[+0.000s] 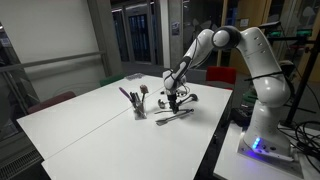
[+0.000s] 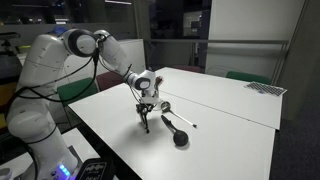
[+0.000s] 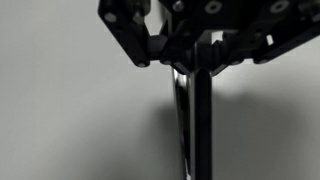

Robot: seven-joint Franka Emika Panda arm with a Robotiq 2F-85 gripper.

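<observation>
My gripper points down over the white table in the wrist view. A dark, narrow utensil handle [image 3: 203, 125] runs away from between its fingers, with a shiny strip [image 3: 183, 110] alongside. Whether the fingers press on the handle is not clear. In exterior view 1 the gripper [image 1: 175, 105] is low among several loose utensils [image 1: 172, 120]. Exterior view 2 shows a thin black utensil [image 2: 143, 122] beneath the gripper [image 2: 146, 103]; contact is too small to make out.
A black ladle-like utensil [image 2: 180, 138] lies close by on the table [image 2: 235, 120]. Upright utensils [image 1: 137, 100] stand in a cluster left of the gripper. The table's left and front areas are clear.
</observation>
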